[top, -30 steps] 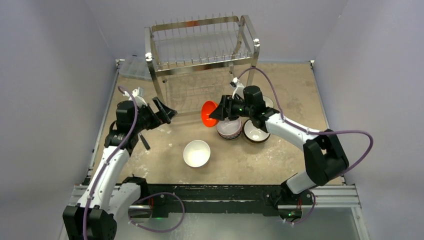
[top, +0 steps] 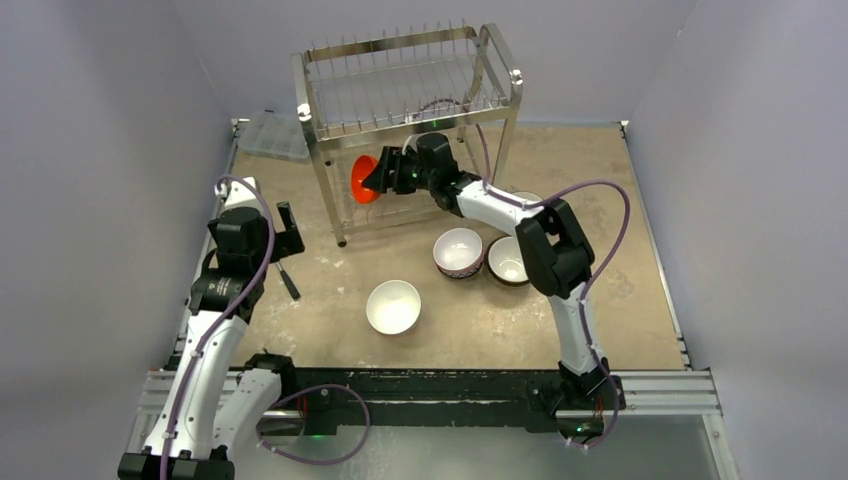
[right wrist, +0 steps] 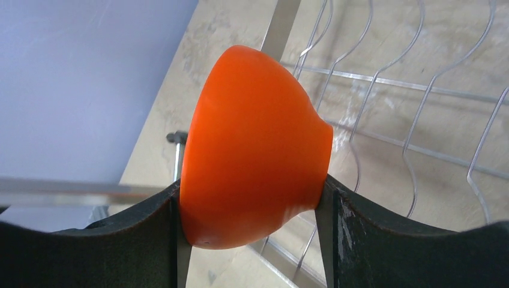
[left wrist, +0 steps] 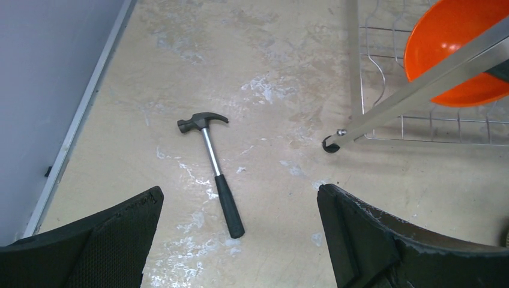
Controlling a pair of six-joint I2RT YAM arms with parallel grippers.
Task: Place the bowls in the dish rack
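Note:
Tipped on its side, an orange bowl [right wrist: 255, 150] is held at its base between the fingers of my right gripper. The top view has this bowl [top: 364, 179] at the front left of the metal dish rack [top: 400, 133], level with its lower wire shelf. In the right wrist view the shelf wires [right wrist: 414, 108] run behind and beneath it. My left gripper stands open and empty above the table, left of the rack. A white bowl [top: 393, 307], a patterned bowl [top: 459, 251] and a dark-rimmed bowl [top: 508, 260] rest on the table.
A hammer [left wrist: 219, 174] lies on the table below my left gripper. A clear plastic container [top: 272, 136] sits at the back left. Another pale dish [top: 527, 197] is partly hidden behind my right arm. The rack's front leg [left wrist: 414, 87] stands close to the orange bowl.
My right gripper has carried the orange bowl left and back, from above the patterned bowl to the rack's lower shelf. The left arm has drawn back to the left.

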